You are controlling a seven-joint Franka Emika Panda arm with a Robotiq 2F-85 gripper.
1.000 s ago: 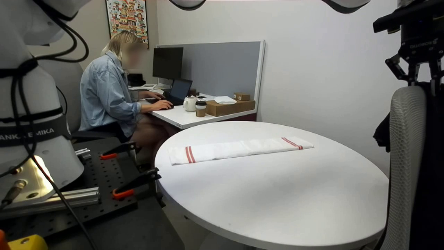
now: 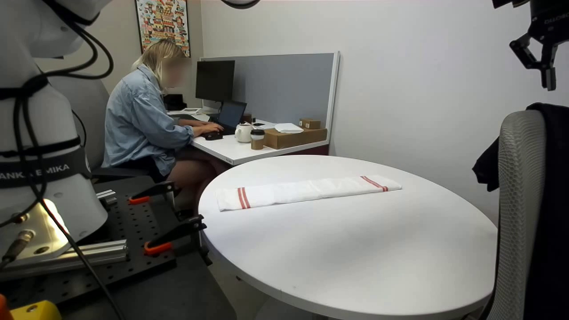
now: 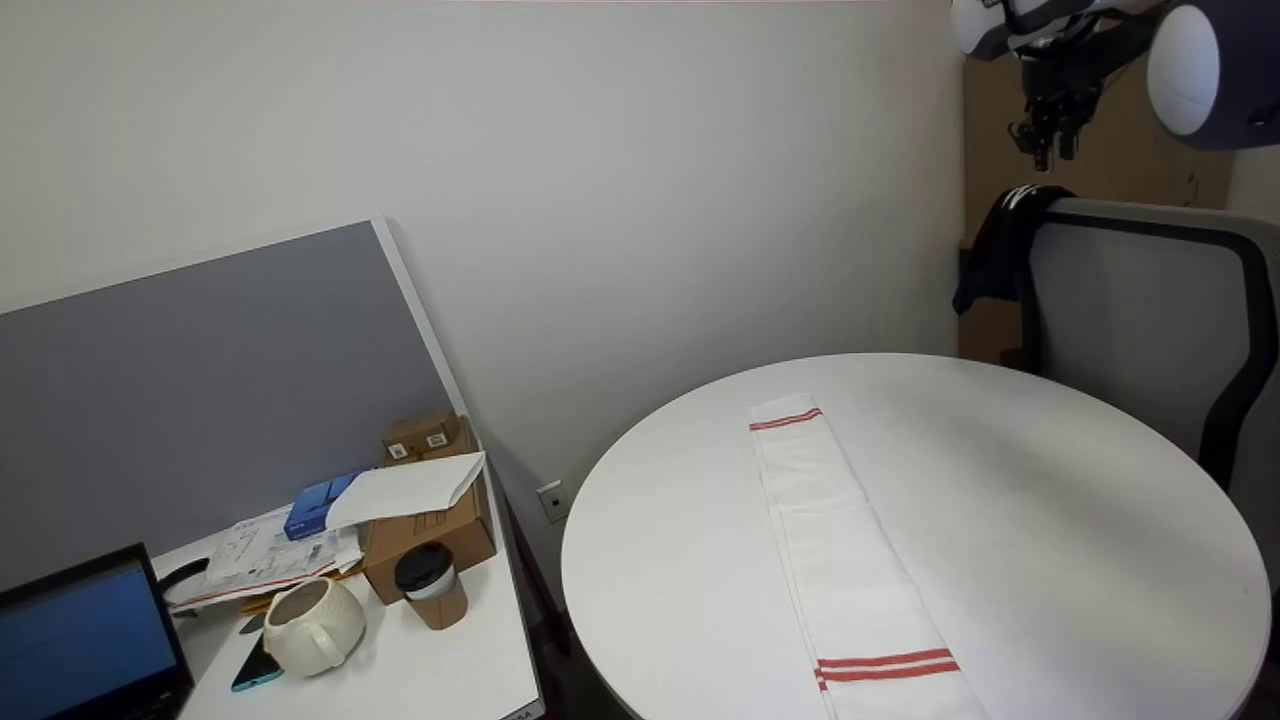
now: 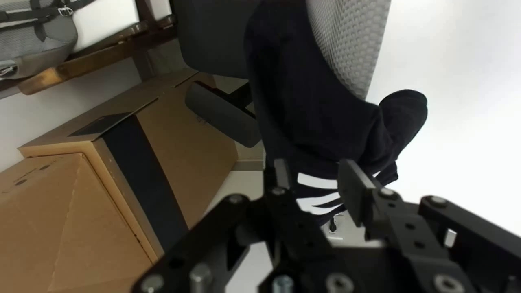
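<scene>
My gripper hangs in the air above a chair at the right. In the wrist view its fingers stand a short way apart, and I see nothing clearly pinched in the gap. A black garment with white stripes (image 4: 317, 117) lies over the chair back (image 4: 352, 39), beyond the fingertips. In the first exterior view a clear gap shows between the visible finger (image 2: 548, 79) and the garment (image 2: 554, 138). A long folded white towel with red stripes (image 2: 309, 190) lies flat across the round white table (image 2: 341, 256).
Cardboard boxes (image 4: 78, 215) stand beside the chair, near a wooden shelf edge (image 4: 97, 56). A person (image 2: 144, 114) sits at a desk (image 2: 234, 152) with a laptop, a cream teapot (image 2: 243, 133) and a paper cup (image 2: 257, 139). Much of the round table is clear.
My gripper has risen and shifted right, away from the chair back, where its fingers were down at the top edge. The garment's hanging end has shifted slightly. The towel has not moved.
</scene>
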